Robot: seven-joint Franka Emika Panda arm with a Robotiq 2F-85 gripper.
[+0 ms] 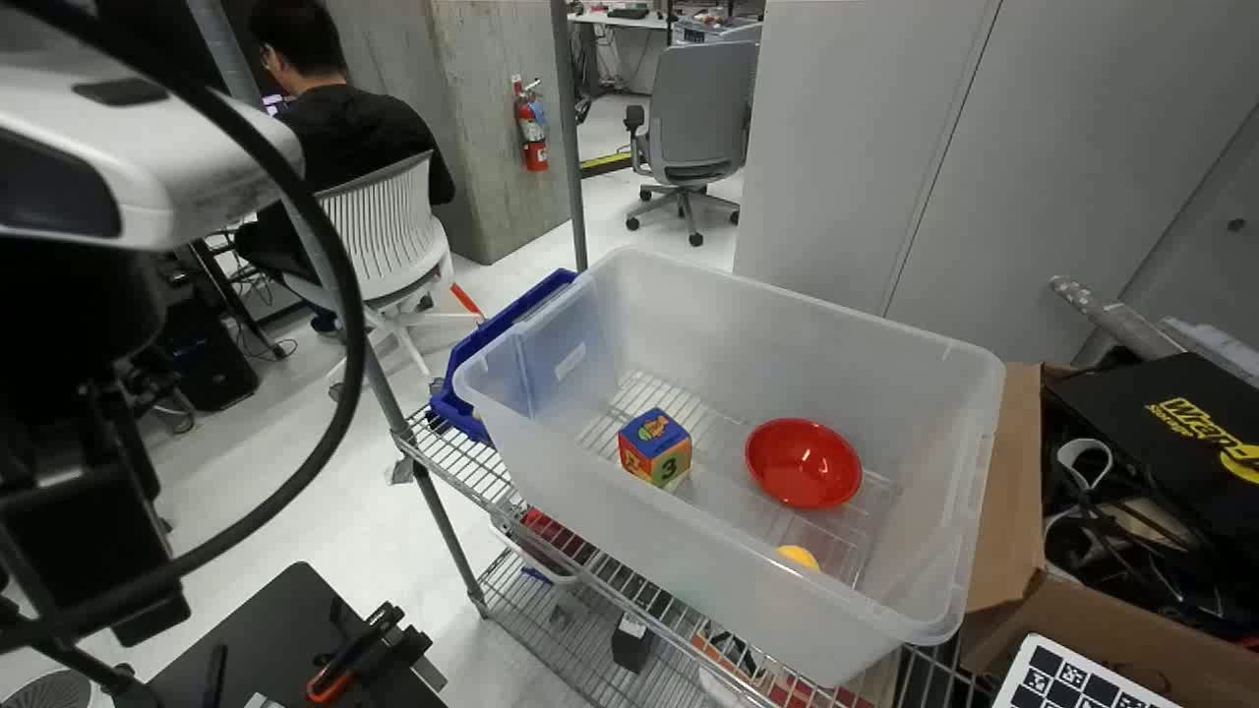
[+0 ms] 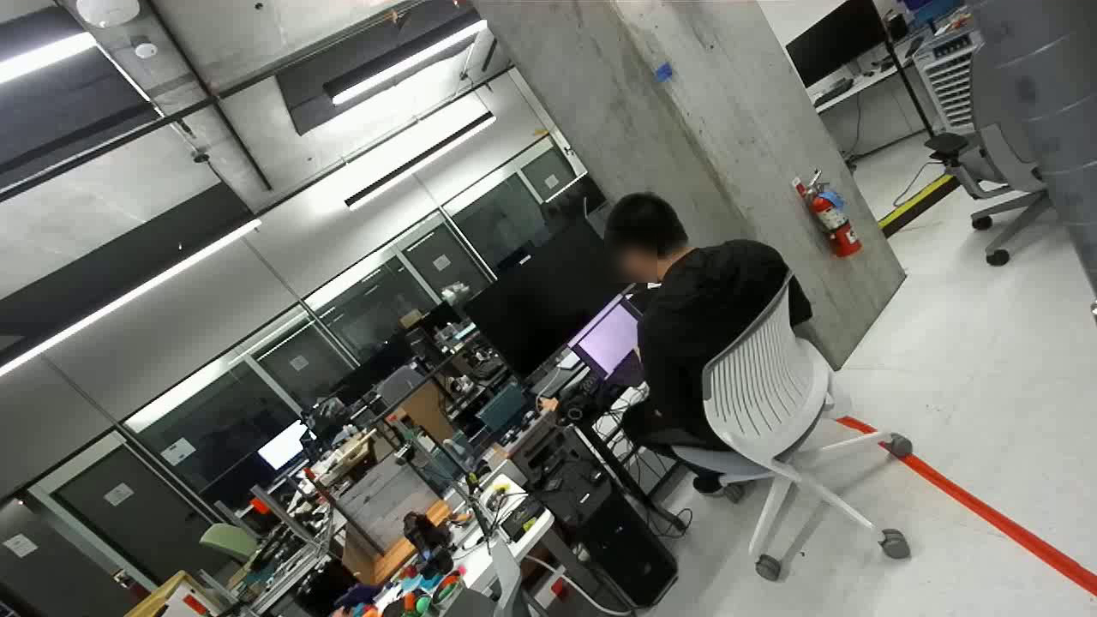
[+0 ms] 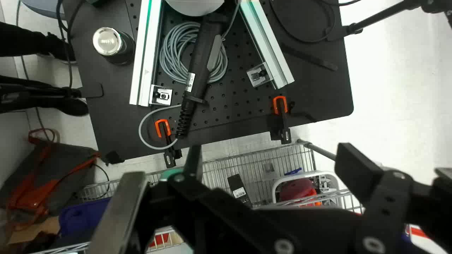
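My gripper stands open in the wrist view, its two black fingers wide apart and nothing between them. Below it in that view are the edge of a black table and a wire shelf. In exterior view 1, a clear plastic bin (image 1: 732, 590) holds a coloured block (image 1: 655, 448) with a 3 on one face, left of a red bowl (image 1: 804, 462). The bowl looks empty. Near the front wall lies a small yellow object (image 1: 799, 556), partly hidden behind that wall. At the left of this view the arm hangs outside the bin, apart from these things.
The bin sits on a wire rack (image 1: 466, 454), with a blue container (image 1: 490, 354) at its left end. A cardboard box (image 1: 1003, 496) full of odds and ends is at the right. On the black table (image 3: 313, 84) lie metal rails and coiled cable. A person (image 2: 710, 319) sits beyond.
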